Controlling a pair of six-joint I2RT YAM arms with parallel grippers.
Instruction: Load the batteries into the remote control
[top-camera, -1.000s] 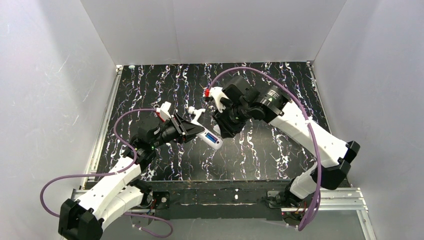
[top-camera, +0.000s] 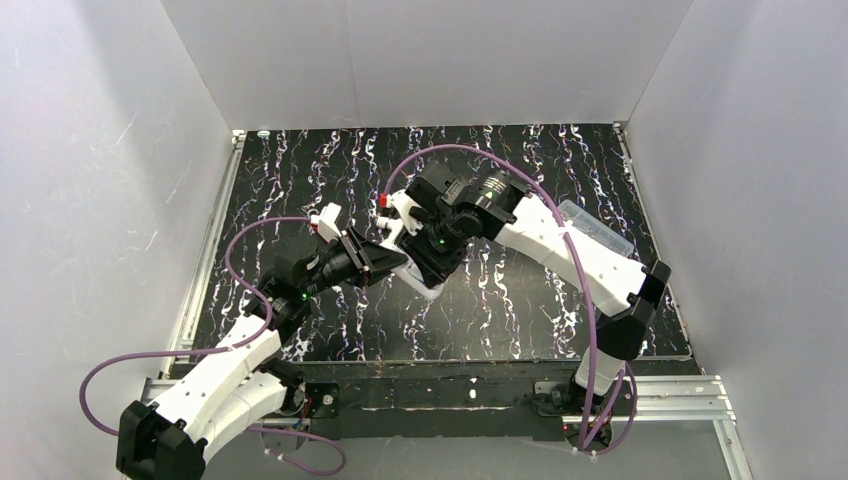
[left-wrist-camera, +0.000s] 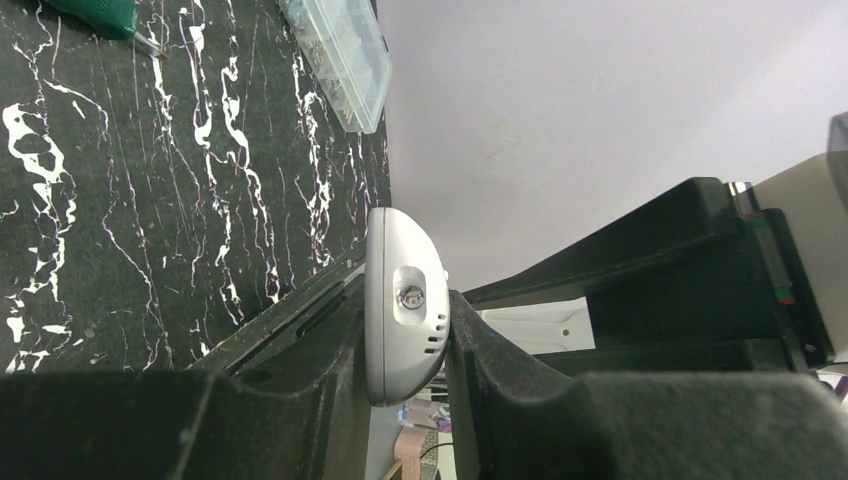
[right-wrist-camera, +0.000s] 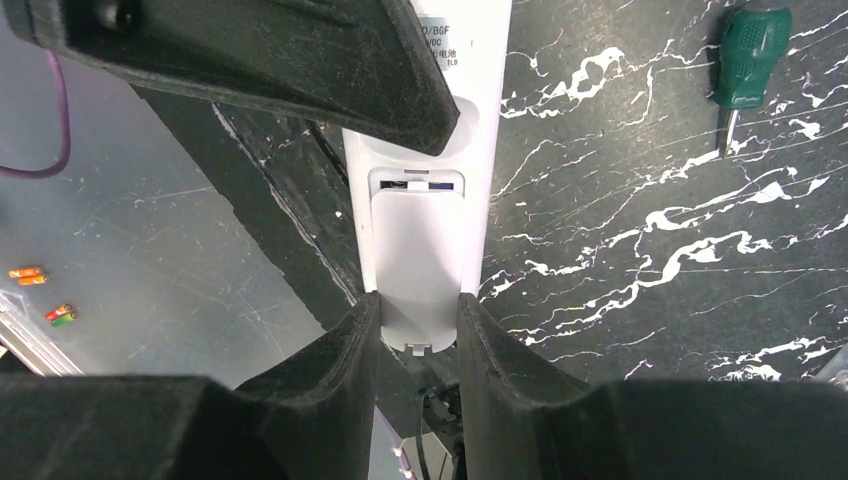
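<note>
The white remote is held by my left gripper (top-camera: 390, 255), which is shut on it; in the left wrist view its end (left-wrist-camera: 405, 310) stands between the fingers. In the right wrist view, my right gripper grips the white battery cover (right-wrist-camera: 418, 245) near its tabbed end, over the remote's battery compartment. A narrow dark strip with some blue shows past the cover's upper edge. In the top view my right gripper (top-camera: 435, 255) hides much of the remote.
A green screwdriver (right-wrist-camera: 750, 55) lies on the dark marbled table (right-wrist-camera: 660, 310). A clear parts box (top-camera: 598, 228) lies at the right. Orange, red and green batteries (right-wrist-camera: 30, 275) show at the left edge of the right wrist view, on a grey surface.
My right gripper has moved left with the cover onto the remote, covering the compartment where blue showed earlier. My left arm has stayed still.
</note>
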